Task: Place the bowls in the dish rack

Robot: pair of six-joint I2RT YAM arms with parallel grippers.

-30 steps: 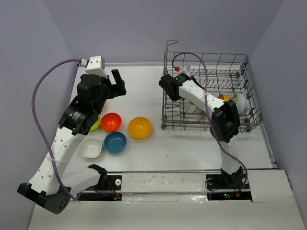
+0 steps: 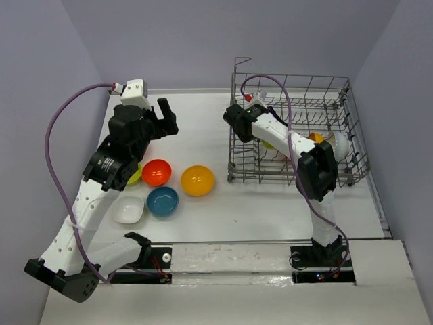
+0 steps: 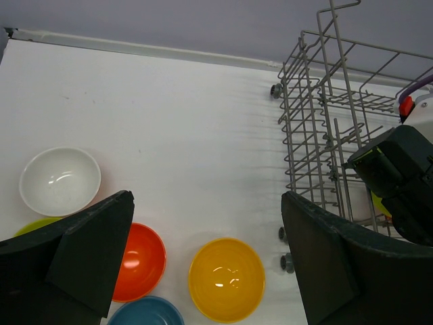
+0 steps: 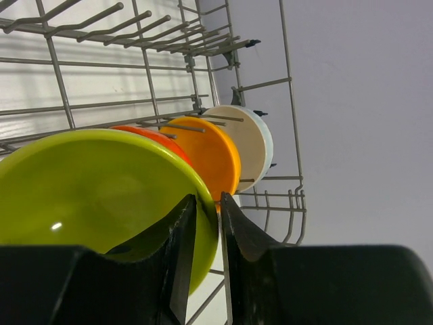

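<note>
In the right wrist view my right gripper is at the rim of a green bowl [image 4: 81, 183] standing tilted in the dish rack [image 4: 44, 30], its fingers close around that rim; whether they grip it is unclear. Orange-red, orange and white [image 4: 250, 145] bowls stand behind it. My left gripper [image 2: 167, 115] is open above the counter, holding nothing. Below it lie a red bowl [image 2: 157, 172], yellow bowl [image 2: 197, 180], blue bowl [image 2: 162, 201], white bowl [image 2: 128, 209], a partly hidden green bowl [image 2: 134, 175] and another white bowl [image 3: 60, 181].
The rack fills the right half of the counter [image 2: 237, 217], its left edge near the middle. Free counter lies left of the rack at the back and along the front. Walls border both sides and the back.
The right arm and its hose have shifted very slightly. The left arm and the bowls on the counter are unchanged.
</note>
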